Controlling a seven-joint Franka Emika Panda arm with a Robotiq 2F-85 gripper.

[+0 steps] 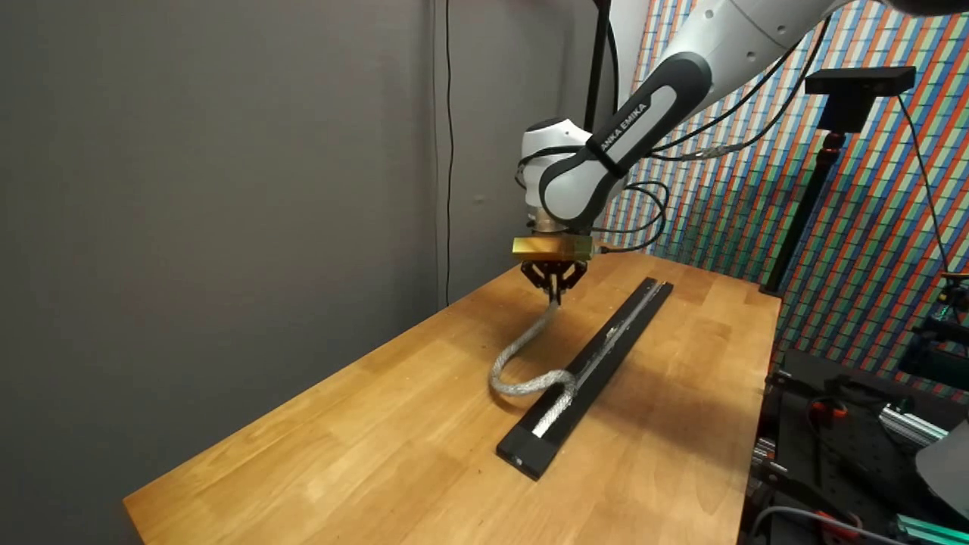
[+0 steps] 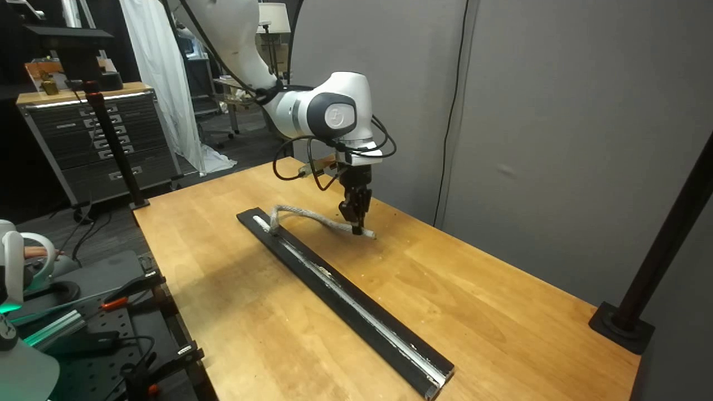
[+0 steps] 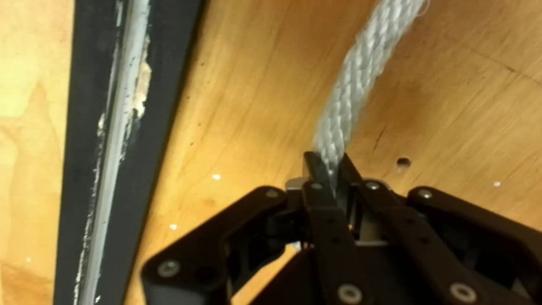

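Observation:
A pale braided rope curves over the table, and its near end lies along the groove of a long black channel. My gripper is shut on the rope close to its other end, beside the channel. In exterior view 2 a short tip of the rope sticks out past my gripper. The wrist view has the rope running up and right from between my fingers, while the channel passes along the left, apart from them.
The wooden table is bare apart from the rope, channel and posts. A grey wall rises behind its far edge. At the right rear stands a black post on a square foot.

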